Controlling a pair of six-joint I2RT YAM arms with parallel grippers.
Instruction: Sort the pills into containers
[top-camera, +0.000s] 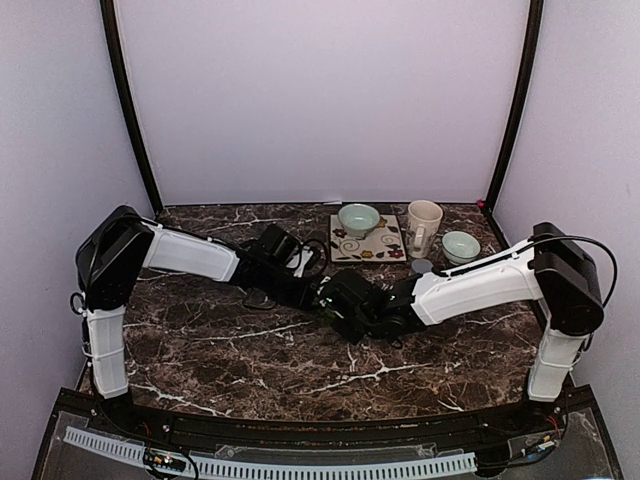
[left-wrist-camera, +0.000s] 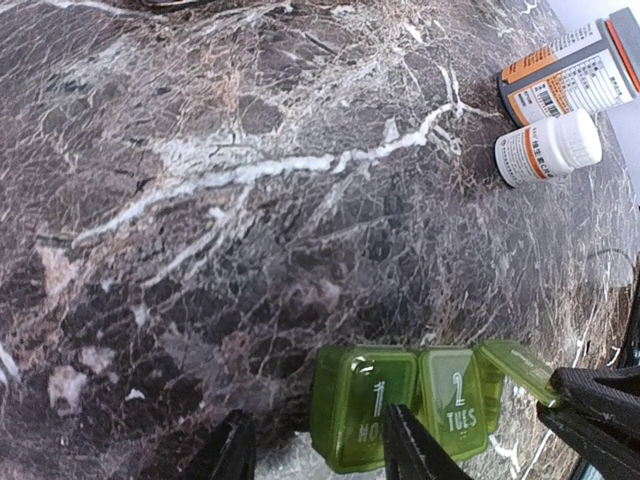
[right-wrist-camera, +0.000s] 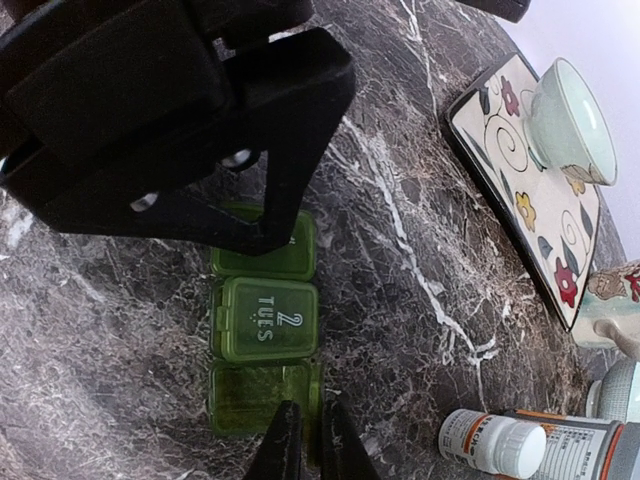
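Note:
A green pill organizer (left-wrist-camera: 450, 400) lies on the marble in both wrist views, MON and TUES (right-wrist-camera: 268, 318) lids closed; its third compartment (right-wrist-camera: 255, 395) has a raised lid, held by my right gripper. My left gripper is at the MON end, shut on the organizer as far as shows; one of its fingertips partly hides the MON lid. A white pill bottle (left-wrist-camera: 540, 150) and a larger labelled jar (left-wrist-camera: 560, 75) lie beyond, to the right.
A flowered tray (top-camera: 390, 245) with a bowl (top-camera: 358, 218), a mug (top-camera: 423, 230) and another bowl (top-camera: 460, 247) stand at the back right. The near table is clear.

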